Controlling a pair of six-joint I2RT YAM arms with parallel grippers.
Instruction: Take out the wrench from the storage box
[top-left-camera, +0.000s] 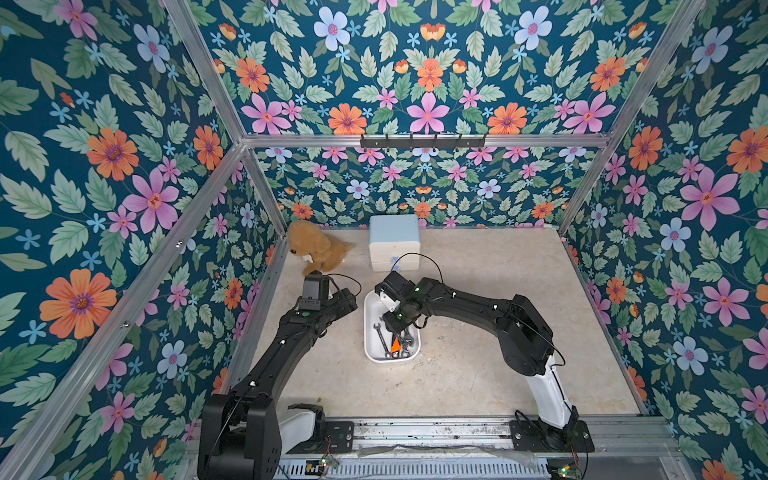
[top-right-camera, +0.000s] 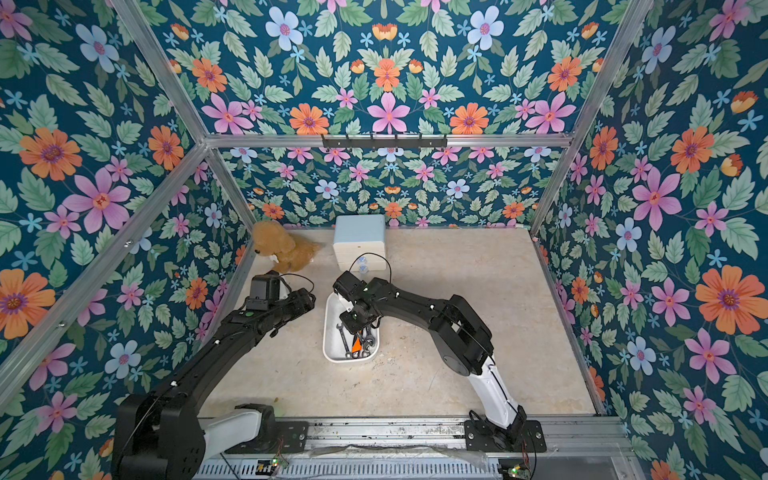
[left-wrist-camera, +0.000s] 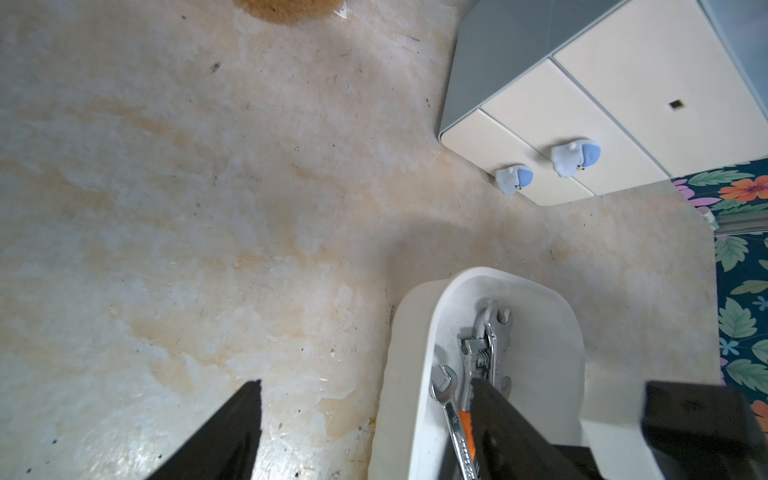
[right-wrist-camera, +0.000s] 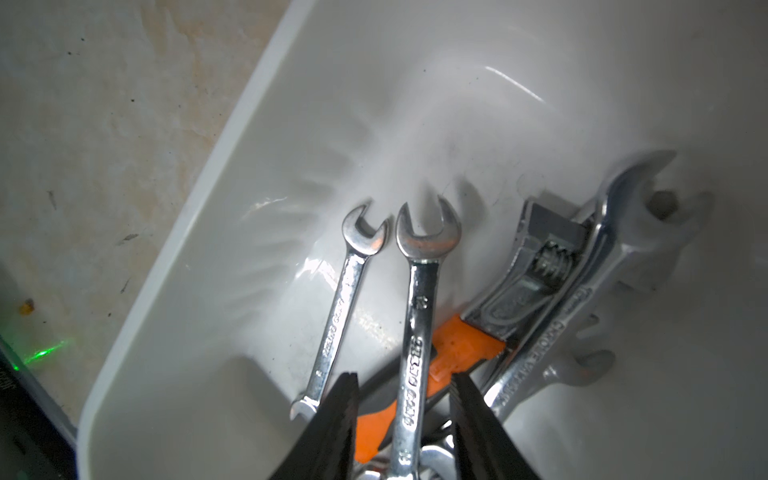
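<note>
In the right wrist view several silver wrenches lie in the white storage box (right-wrist-camera: 264, 160). A larger open-end wrench (right-wrist-camera: 415, 336) runs down between the fingers of my right gripper; contact with it cannot be made out. To its left lies a smaller wrench (right-wrist-camera: 336, 328), and on the right an adjustable wrench (right-wrist-camera: 528, 280). In the top left view the right gripper (top-left-camera: 390, 321) is over the box, part open. My left gripper is part open too, beside the box's left side, with table and the box's edge showing between its fingers.
An orange and black tool (right-wrist-camera: 456, 352) lies under the larger wrench. Behind the box stands a small blue and white drawer cabinet (top-left-camera: 394, 244). A brown plush dog (top-left-camera: 316, 248) sits at the back left. The table's right half is clear.
</note>
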